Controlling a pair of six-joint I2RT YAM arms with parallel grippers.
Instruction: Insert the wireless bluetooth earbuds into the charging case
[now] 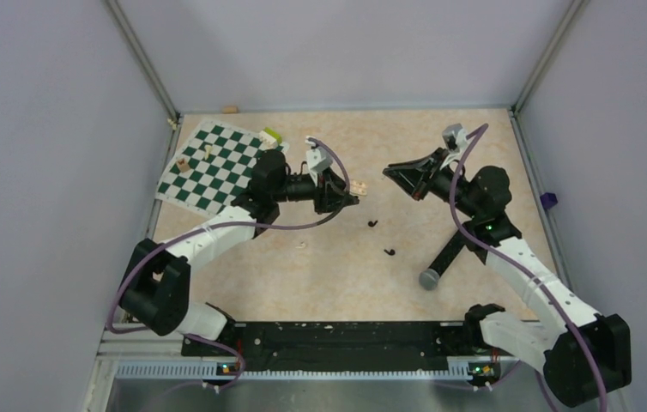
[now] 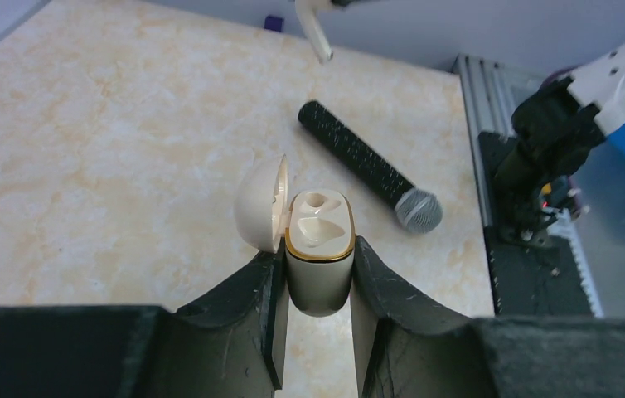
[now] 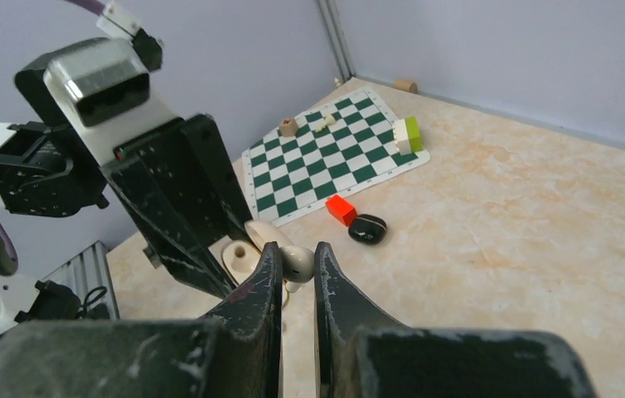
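Note:
Held upright in the left wrist view is the white charging case (image 2: 319,240), gold-rimmed, its lid (image 2: 259,207) raised at the left. My left gripper is shut on the case's lower body. Two hollows show in its top, with no earbud visible in them. A white earbud (image 3: 297,264) sits between the tips of my right gripper, which is shut on it. The earbud's pale stem (image 2: 316,33) hangs at the top of the left wrist view, apart from the case. From above, my right gripper (image 1: 386,170) is a short way right of the case (image 1: 359,187).
Two small black pieces (image 1: 390,251) lie on the table below the grippers. A microphone (image 1: 440,262) rests at the right, and a chessboard (image 1: 217,163) at the left. A red block (image 3: 341,210) and a black rounded object (image 3: 367,229) lie near the board.

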